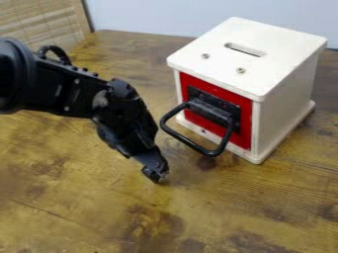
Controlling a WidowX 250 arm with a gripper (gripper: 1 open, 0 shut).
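A white wooden box (275, 79) stands on the table at the right, with a slot and two small metal fittings on its top. Its front carries a red panel (236, 141) with a black latch plate and a black loop handle (181, 138) sticking out toward the front left. My black gripper (154, 172) hangs angled down just left of and below the handle, apart from it, low over the tabletop. I cannot make out a gap between the fingers from this angle; nothing shows held in them.
The wooden table (86, 208) is clear in front and around the box. A white wall (158, 15) runs along the back, and a slatted light panel (46, 20) stands at the back left.
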